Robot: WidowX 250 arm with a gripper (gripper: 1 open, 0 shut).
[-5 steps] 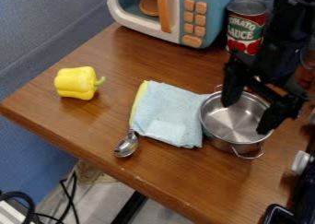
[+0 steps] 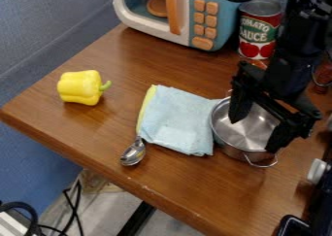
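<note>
A black robot gripper (image 2: 255,123) hangs over the steel pot (image 2: 243,149) at the right of the table, its two fingers apart and reaching down into or just over the pot's rim. Nothing is clearly held between them; the pot's interior is partly hidden by the gripper.
A blue folded cloth (image 2: 178,123) lies left of the pot, with a metal spoon (image 2: 134,152) beside it. A yellow pepper (image 2: 81,86) sits at the left. A toy microwave (image 2: 174,14) and a tomato can (image 2: 258,31) stand at the back. The middle-left of the table is clear.
The gripper has moved slightly down and left into the pot. The other objects have not visibly moved.
</note>
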